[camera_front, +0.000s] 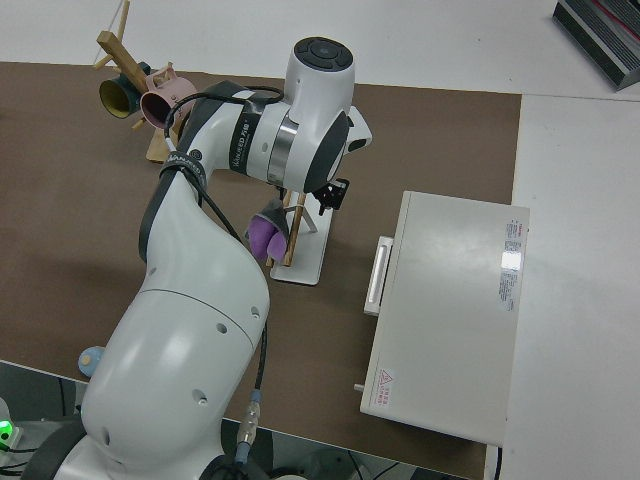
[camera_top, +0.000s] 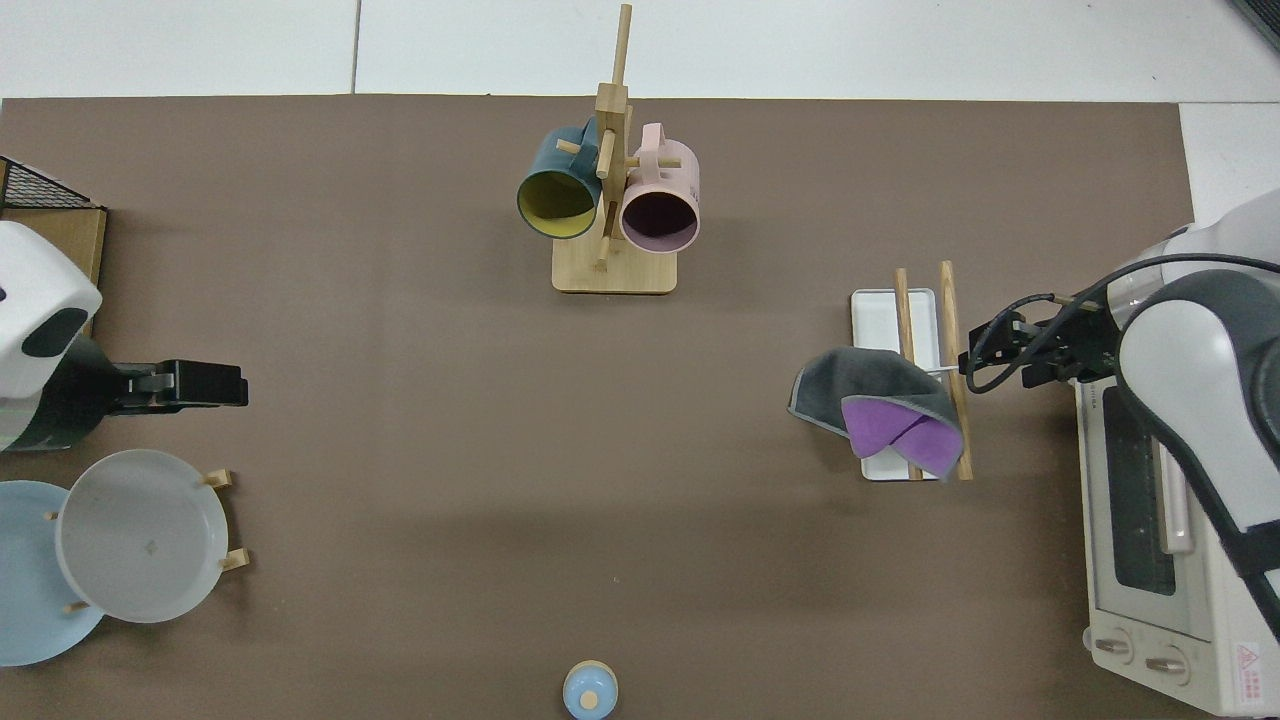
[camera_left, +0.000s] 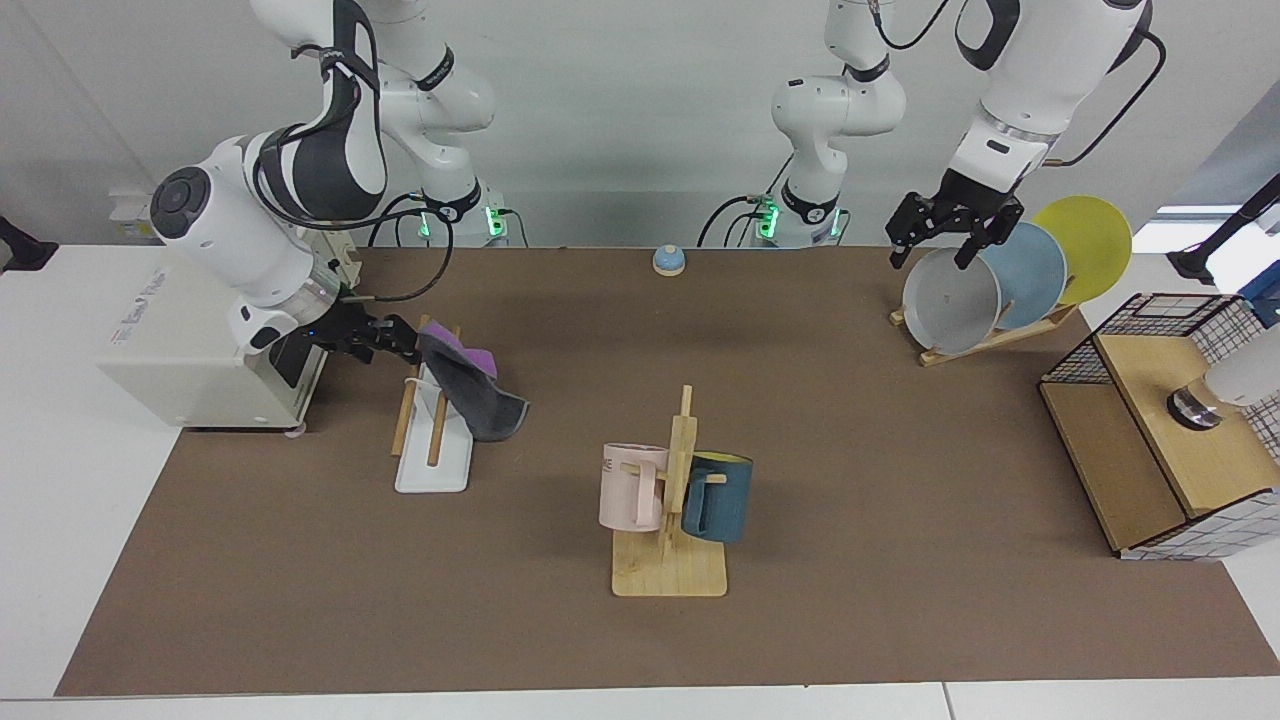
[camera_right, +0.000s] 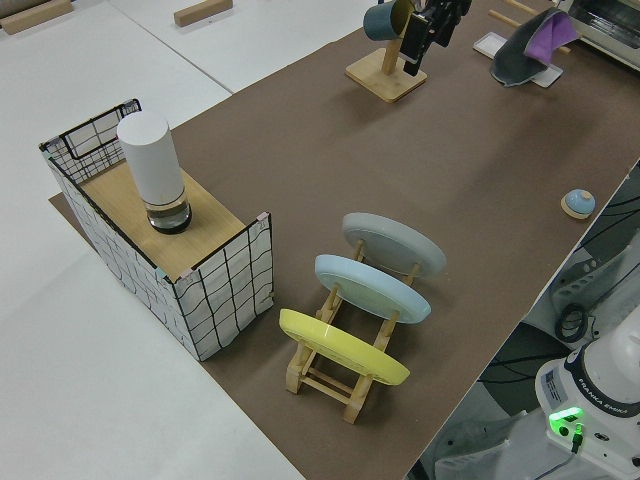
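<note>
A grey cloth with purple underside (camera_top: 864, 384) hangs draped over the wooden bars of a white-based rack (camera_top: 877, 314), also seen in the left view as a dark cloth (camera_left: 480, 402). One gripper (camera_left: 390, 342), at the oven side, is just beside the cloth and rack; whether its fingers are shut is hidden. The other gripper (camera_left: 942, 246) hangs open above the plates at the opposite side.
A mug tree holds a teal mug (camera_top: 558, 180) and pink mug (camera_top: 672, 174). A plate rack with several plates (camera_top: 138, 540), a wire-sided shelf (camera_right: 200, 220), a white oven (camera_top: 1152, 624) and a small blue object (camera_top: 590, 691) stand around. The middle is clear.
</note>
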